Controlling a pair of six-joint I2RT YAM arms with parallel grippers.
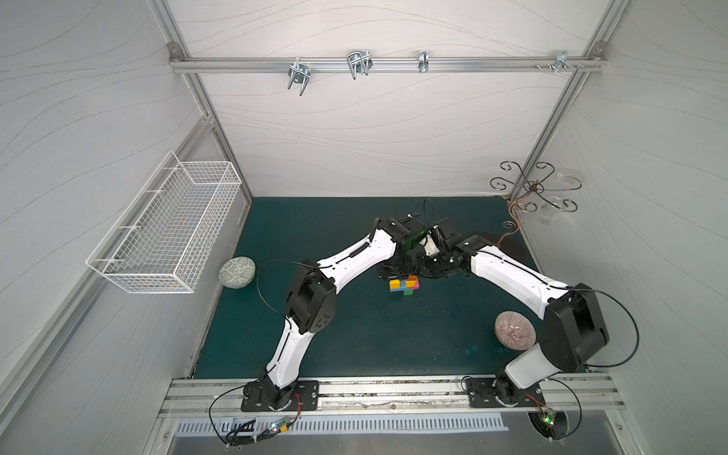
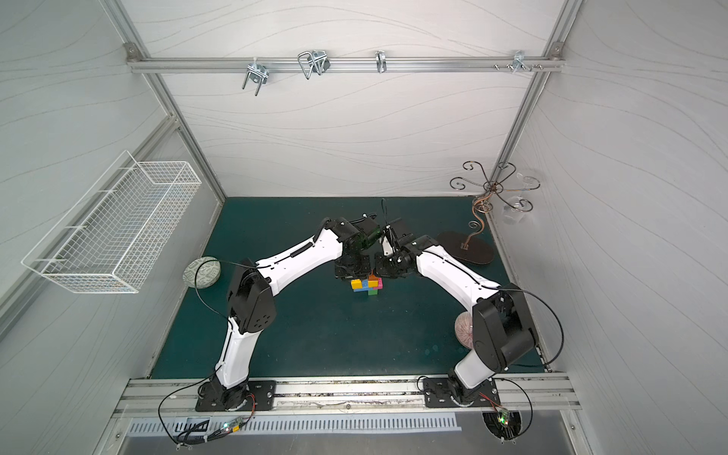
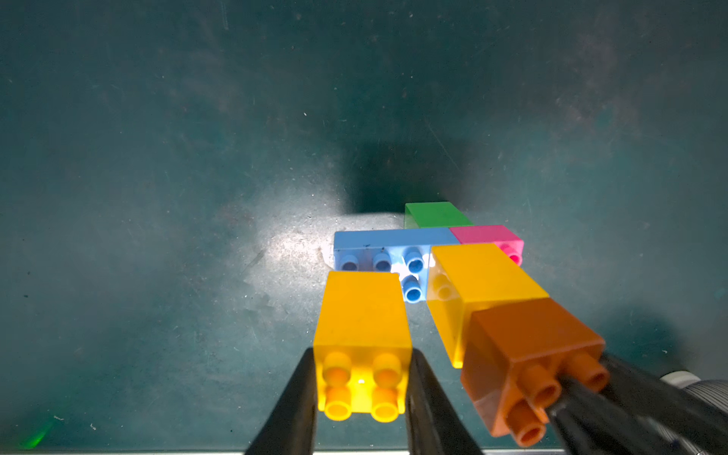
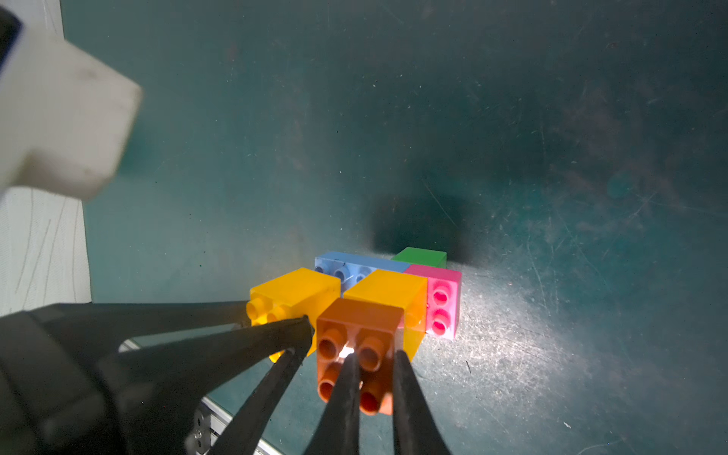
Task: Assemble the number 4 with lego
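Note:
In the left wrist view, a blue brick (image 3: 390,239) lies joined beside a pink brick (image 3: 489,235), with part of a green brick (image 3: 432,214) showing at their far side. A yellow brick (image 3: 360,307) overlaps the blue one's left half; my left gripper has a finger against each of its sides. Whether its underside is seated on the studs is hidden. A second yellow brick (image 3: 485,276) stands over the blue-pink join, topped by an orange brick (image 4: 356,341). My right gripper is shut on the orange brick.
Both grippers sit close together over the bricks. A pink bowl (image 1: 515,330) stands at the right, a pale bowl (image 1: 236,272) at the left edge. The metal stand (image 2: 465,247) is at the back right. The front middle of the table is clear.

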